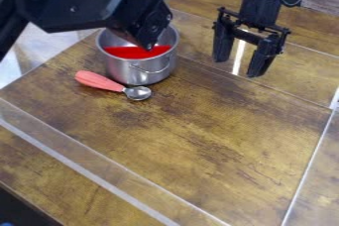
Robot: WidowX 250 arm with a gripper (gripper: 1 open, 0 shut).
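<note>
My gripper (252, 47) is a black two-fingered tool at the upper right, its fingers spread apart over the wooden table, with a pale strip showing between them. A steel pot (139, 68) with a red inside (130, 52) stands at the upper left, partly hidden by the black arm. A spoon-like utensil with a red handle (103, 81) and metal head (137, 92) lies just in front of the pot.
The wooden table (172, 156) is clear across the front and middle. Black arm parts fill the top left. A pale seam or edge runs along the right side.
</note>
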